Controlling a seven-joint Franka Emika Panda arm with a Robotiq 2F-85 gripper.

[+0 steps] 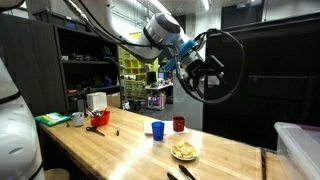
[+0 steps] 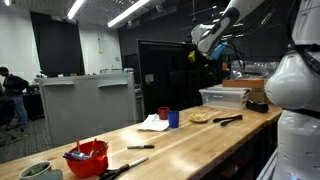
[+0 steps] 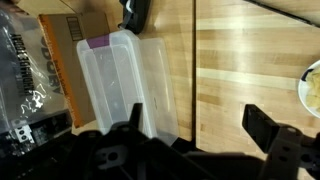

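Note:
High above the table, my gripper (image 1: 213,75) hangs well clear of everything below it. The wrist view shows its two dark fingers (image 3: 262,128) spread wide, so the gripper is open and empty. Beneath it lie the wooden tabletop (image 3: 235,75) and a clear plastic bin (image 3: 115,75) on the left. A white plate (image 1: 184,157) with yellowish food (image 1: 184,150) stands on the table; only part of it shows at the wrist view's right edge. Farther back are a blue cup (image 1: 158,131) and a red mug (image 1: 179,124).
A red bowl (image 2: 86,160) with things in it stands toward the far end. Dark utensils (image 1: 187,172) lie near the plate, and a long dark rod (image 1: 264,163) lies near the bin (image 1: 300,150). A white cloth (image 2: 154,123) is beside the cups. Bare wood stretches across the table's middle.

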